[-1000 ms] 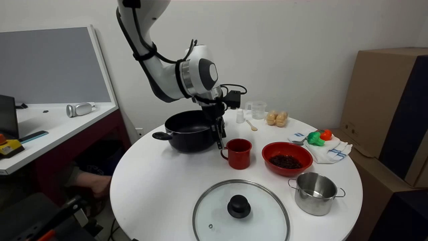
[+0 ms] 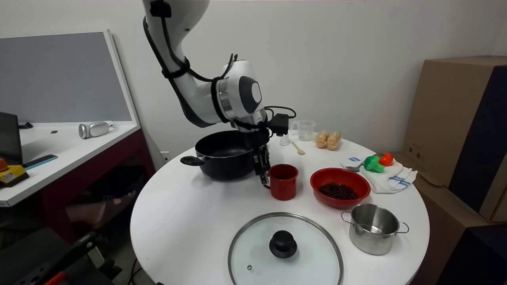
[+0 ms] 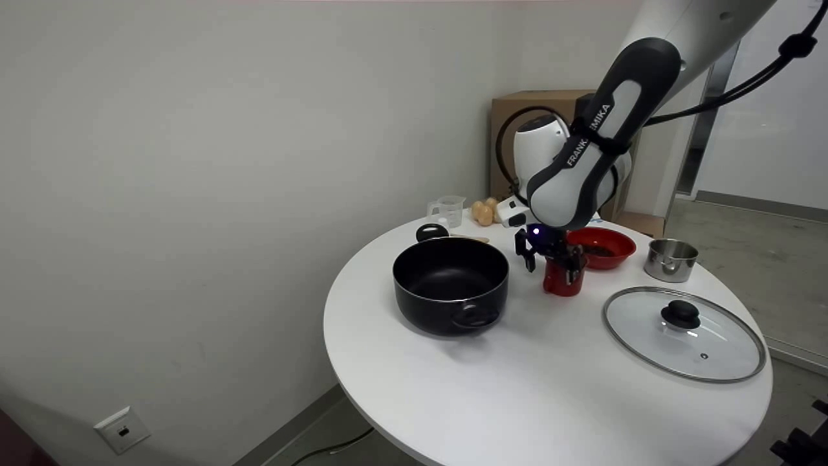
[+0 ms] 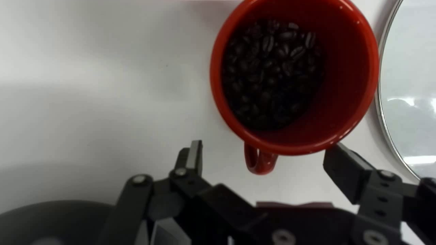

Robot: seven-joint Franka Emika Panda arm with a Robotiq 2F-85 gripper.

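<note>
A red mug stands upright on the white table, dark coffee beans inside it. My gripper is open on the handle side of the mug. In the wrist view the mug's handle shows between the two spread fingers, with none of them closed on it. Exterior view 2 has the gripper low, one finger overlapping the mug from this angle; whether it touches cannot be told. Beside the arm sits a black pot, uncovered.
A glass lid lies in front of the mug. To the mug's right are a red bowl holding dark beans and a steel pot. A towel with toy vegetables lies behind them. The table's front left is bare.
The arm and gripper have come down and shifted slightly right, closer to the mug's handle. Mug, pot, bowl and lid stay where they were.
</note>
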